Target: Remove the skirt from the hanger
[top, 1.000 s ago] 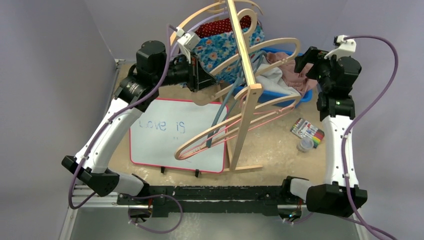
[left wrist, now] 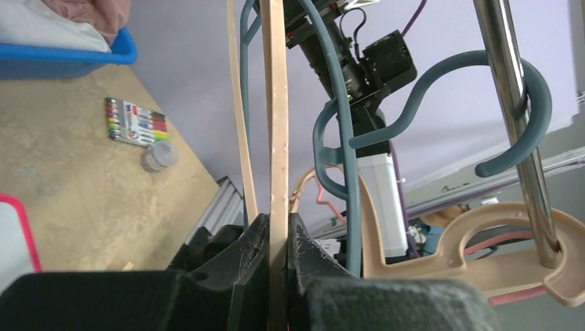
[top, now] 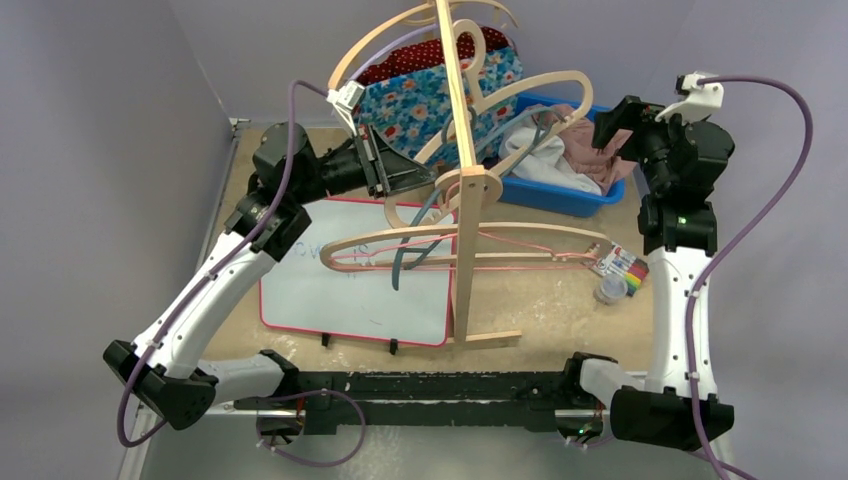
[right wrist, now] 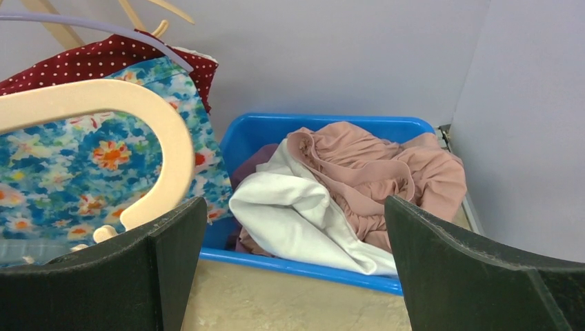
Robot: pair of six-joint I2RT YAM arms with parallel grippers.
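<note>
My left gripper is shut on a thin wooden hanger (left wrist: 277, 138), which stands edge-on between its fingers in the left wrist view. No cloth shows on that stretch of wood. A blue floral skirt (top: 425, 100) with a dark red polka-dot top (top: 405, 65) hangs at the far end of the rack, near a lilac hanger (right wrist: 103, 27). In the top view my right gripper (top: 612, 132) is over by the blue box; its fingers stand open and empty, well apart from the skirt.
The blue box (right wrist: 324, 121) holds white (right wrist: 283, 196) and pink cloth (right wrist: 359, 152). Grey-blue hangers (left wrist: 348, 138) and a pink hanger (top: 510, 240) hang close to my left gripper. A wooden rack post (top: 467, 240), whiteboard (top: 350, 290) and markers (top: 622, 268) stand around.
My left arm has drawn to the left and slightly down. The hangers and the rack's upper bar have swung left, with the front hangers turning more level. The right arm has barely shifted.
</note>
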